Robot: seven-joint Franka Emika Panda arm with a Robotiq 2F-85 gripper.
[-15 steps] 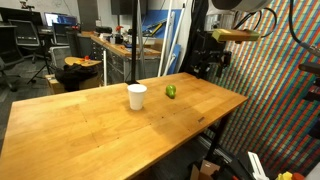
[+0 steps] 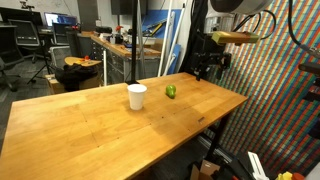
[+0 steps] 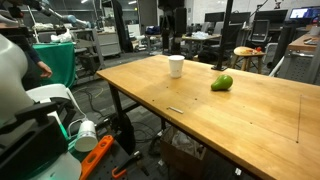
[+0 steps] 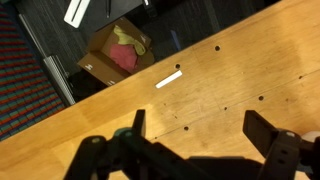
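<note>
A white cup stands upright on the wooden table, and exterior view 2 shows the same cup near the far side. Close to it lies a green, rounded object, seen larger as a green item in the other exterior view. A short pale stick rests near the table edge in the wrist view. My gripper is open, its two dark fingers wide apart with bare tabletop between them. In exterior view 1 the gripper hangs above the table's right end, apart from the cup and the green object.
On the floor beyond the table edge sits an open cardboard box with cloth-like items inside. A pale round shape is cut off at the wrist view's lower right edge. Most of the tabletop is bare.
</note>
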